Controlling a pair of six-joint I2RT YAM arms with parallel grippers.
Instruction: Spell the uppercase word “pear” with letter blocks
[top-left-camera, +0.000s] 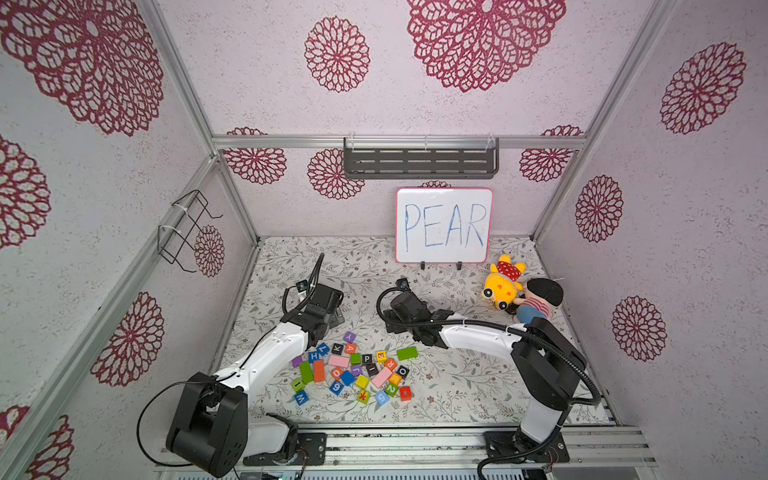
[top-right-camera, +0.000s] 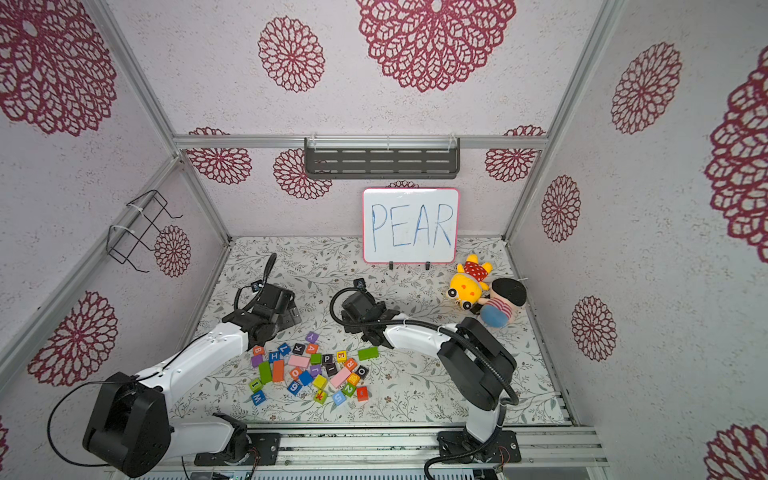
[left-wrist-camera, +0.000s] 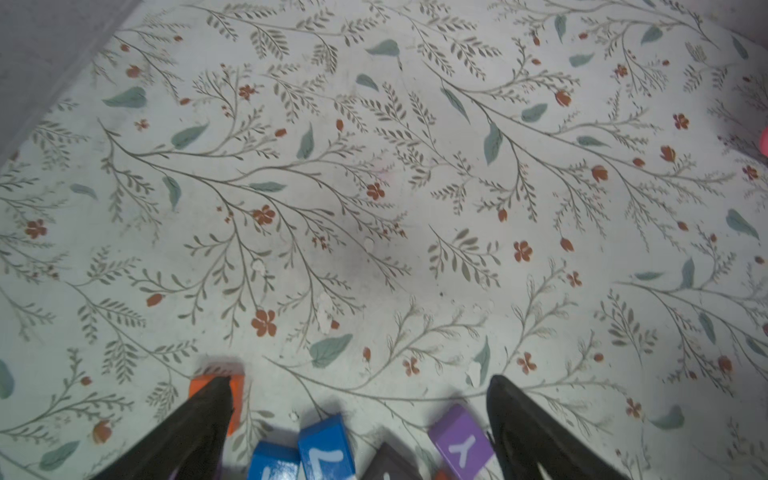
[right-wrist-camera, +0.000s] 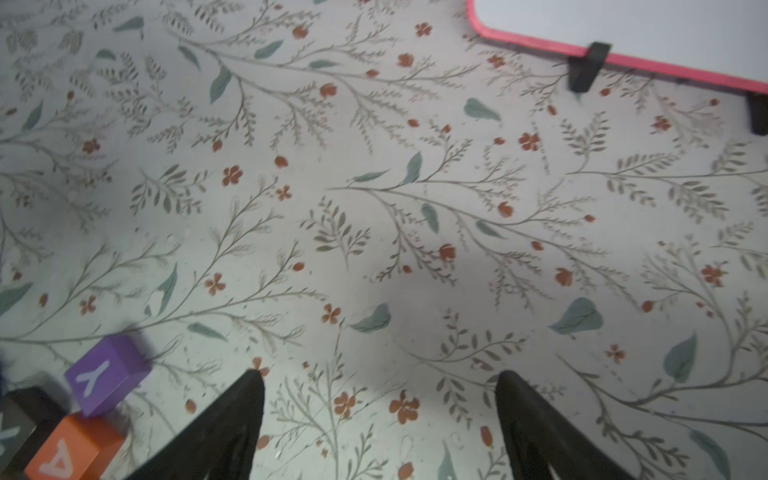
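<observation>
Letter blocks lie loose in the front middle: a black P (top-left-camera: 366, 359), a yellow E (top-left-camera: 381, 356), an orange A (top-left-camera: 350, 348) and an orange R (top-left-camera: 390, 363). A whiteboard (top-left-camera: 442, 220) reading PEAR stands at the back. My left gripper hangs open above the table behind the blocks, a purple Y block (left-wrist-camera: 461, 441) and blue blocks below it. My right gripper is over bare table right of the purple Y, fingertips apart and empty.
A yellow plush toy (top-left-camera: 501, 284) and a doll (top-left-camera: 538, 300) sit at the back right. The table between the blocks and the whiteboard is otherwise clear. A grey shelf (top-left-camera: 421, 168) is on the back wall.
</observation>
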